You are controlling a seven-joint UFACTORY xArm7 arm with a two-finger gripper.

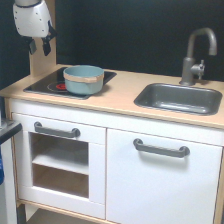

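A blue-grey toy pot with a tan band around it sits upright on the black stove top, at the left of the wooden counter. High in the upper left corner is my gripper, pointing down, above and to the left of the pot and well apart from it. Its two dark fingers look spread, and nothing shows between them.
To the right, a metal sink is set in the counter below a grey faucet. Clear counter lies between stove and sink. The white oven door and cabinet door both have grey handles.
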